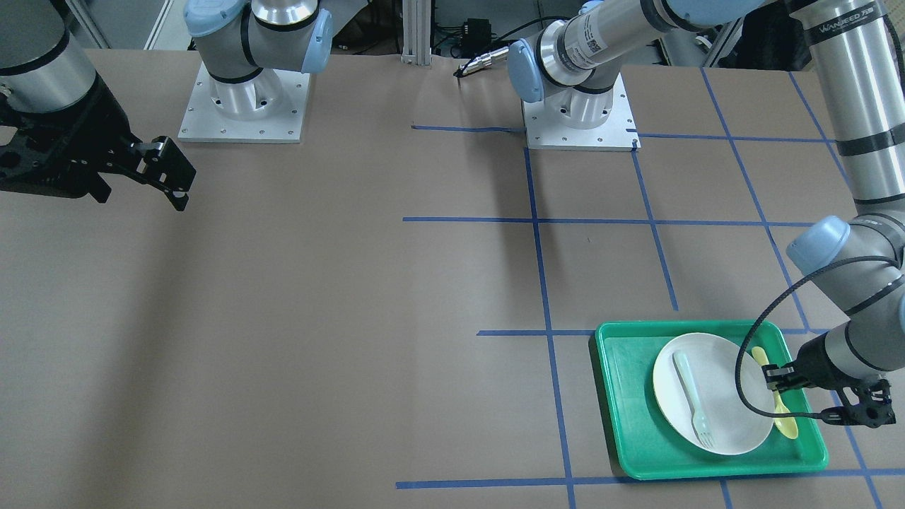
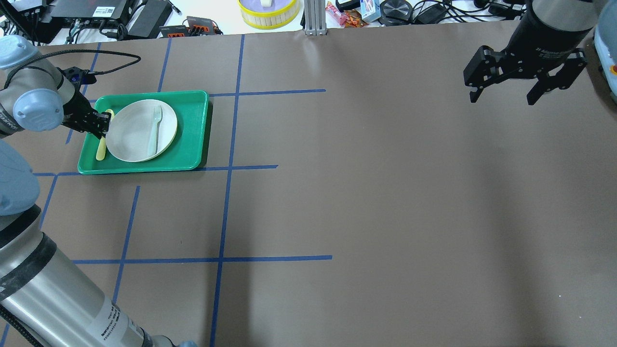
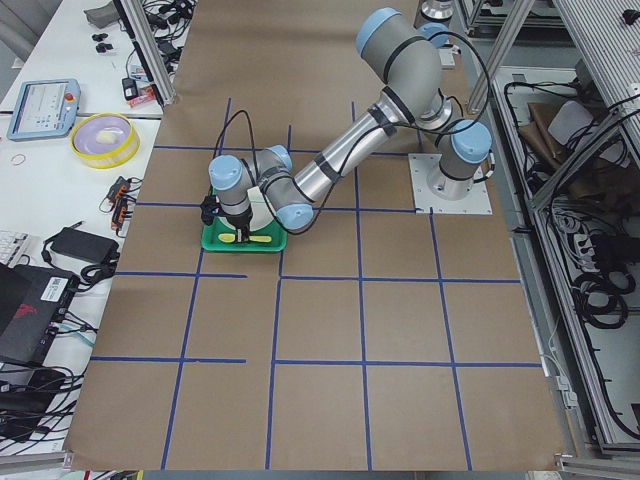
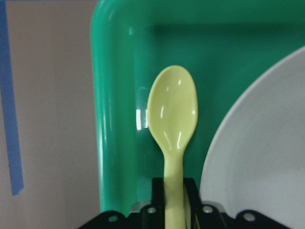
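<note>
A yellow spoon (image 4: 172,107) lies in the green tray (image 4: 114,95), beside the white plate (image 4: 257,143); a pale fork (image 1: 691,390) rests on that plate. In the left wrist view my gripper is at the spoon's handle, its black fingers on either side, shut on the handle. In the front view the gripper (image 1: 773,377) is low over the right side of the tray, partly hiding the spoon.
Bare table with blue tape lines surrounds the tray. Another arm's gripper (image 2: 520,69) stands at the far side, well away. A yellow tub (image 2: 266,17) and electronics are beyond the table edge.
</note>
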